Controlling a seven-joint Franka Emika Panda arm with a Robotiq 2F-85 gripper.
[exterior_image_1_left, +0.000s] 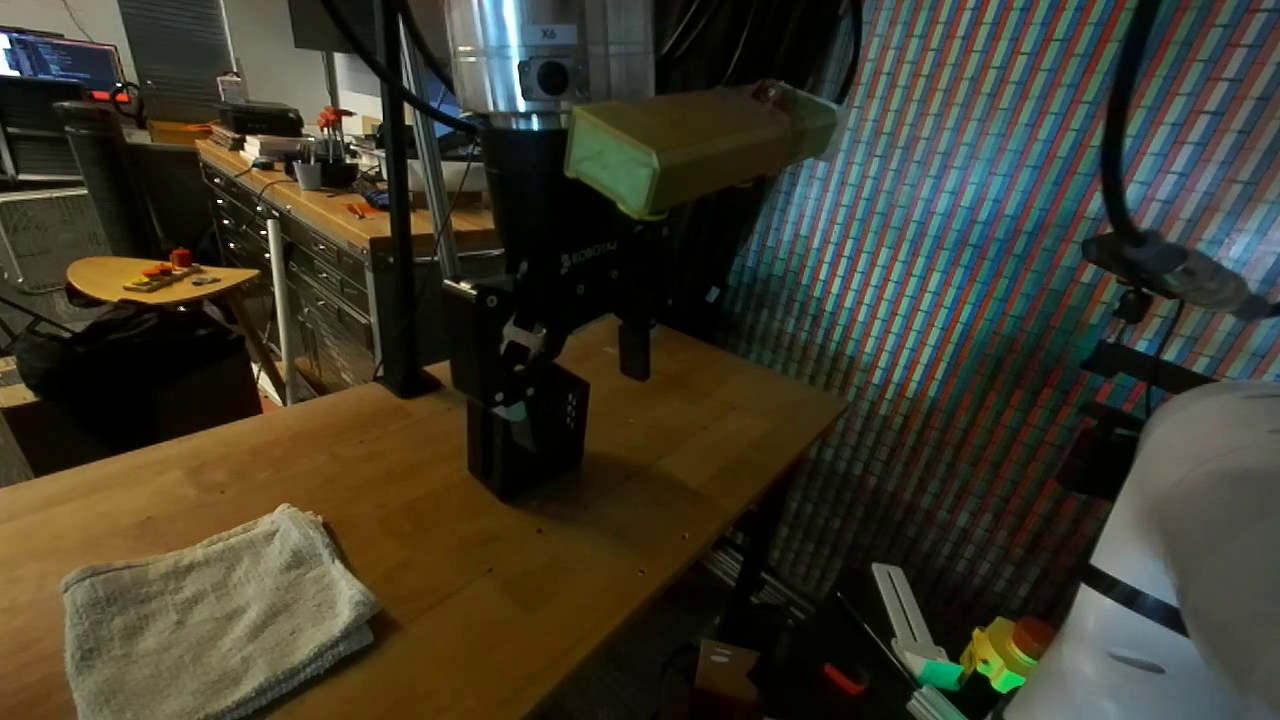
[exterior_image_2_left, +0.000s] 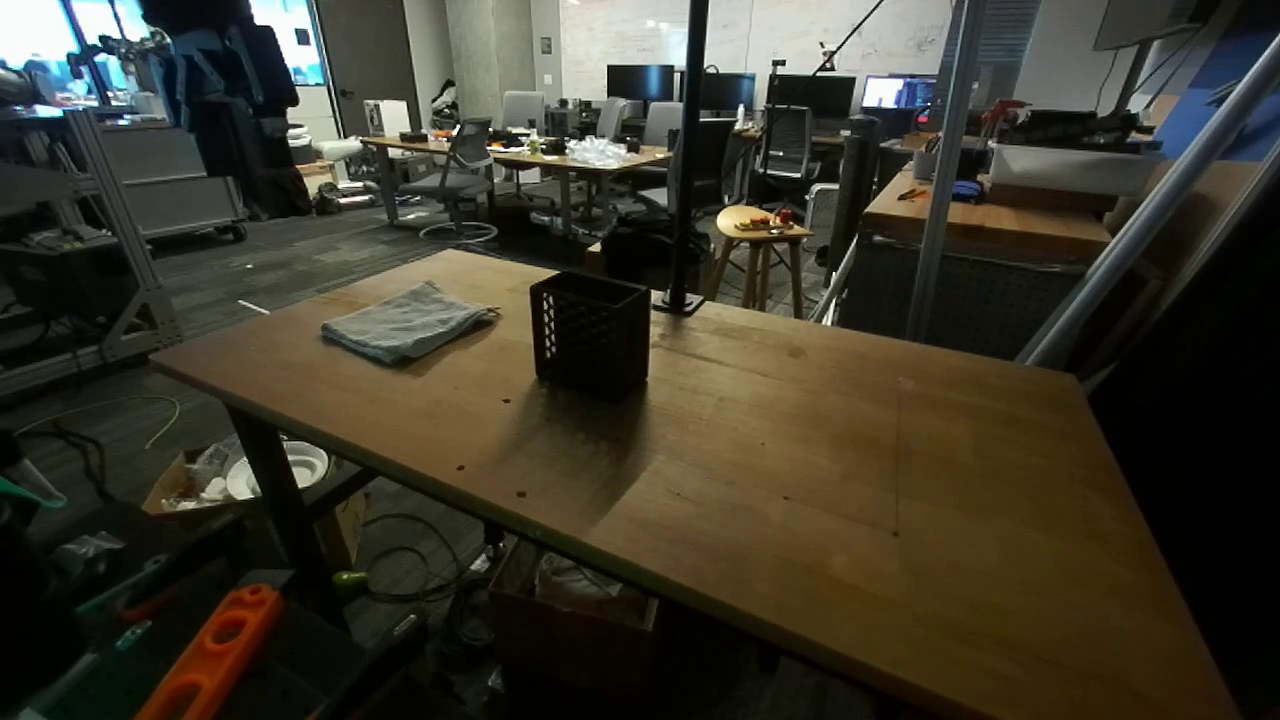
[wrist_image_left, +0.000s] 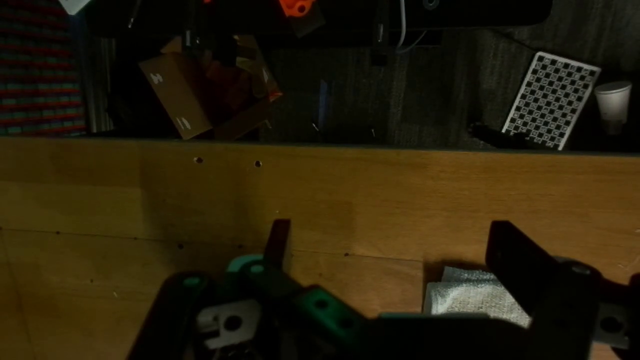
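My gripper (exterior_image_1_left: 576, 394) hangs over the table, fingers wide apart and nothing visible between them. In exterior view 1 a black basket (exterior_image_1_left: 558, 442) with perforated sides stands upright on the table, partly covered by one of the gripper's fingers; whether they touch I cannot tell. Exterior view 2 shows the basket (exterior_image_2_left: 590, 336) whole, its inside too dark to read. A folded grey cloth (exterior_image_1_left: 216, 612) lies flat on the wood, apart from the basket. The wrist view has both fingers of the gripper spread, with part of the cloth (wrist_image_left: 474, 297) beside the right one.
The wooden table (exterior_image_2_left: 828, 468) is bare across its wide part to the right of the basket in exterior view 2. A black post (exterior_image_2_left: 686, 180) rises at its far edge. Cardboard boxes (wrist_image_left: 180, 90) sit on the floor past the table's edge.
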